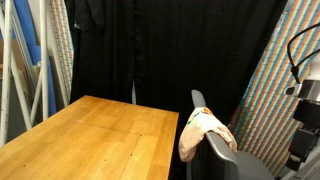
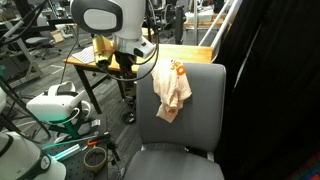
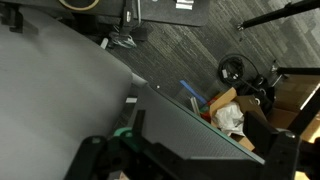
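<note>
An orange-patterned pale cloth [image 1: 205, 130] hangs over the top of the grey chair's backrest [image 1: 198, 99]. In exterior view 2 the same cloth [image 2: 171, 90] drapes down the front of the backrest [image 2: 204, 100]. My gripper is open in the wrist view, its dark fingers [image 3: 138, 124] spread apart, with nothing held between them. Grey chair surfaces [image 3: 60, 95] and the floor lie beneath it. The cloth cannot be made out in the wrist view. At the right edge of exterior view 1, the arm's dark end is partly cut off, well to the right of the cloth.
A bare wooden table [image 1: 90, 140] stands left of the chair, with a black curtain [image 1: 170, 50] behind. On the floor, the wrist view shows an open cardboard box [image 3: 235, 110] and black metal legs or bars [image 3: 280, 15]. Cables hang around the arm.
</note>
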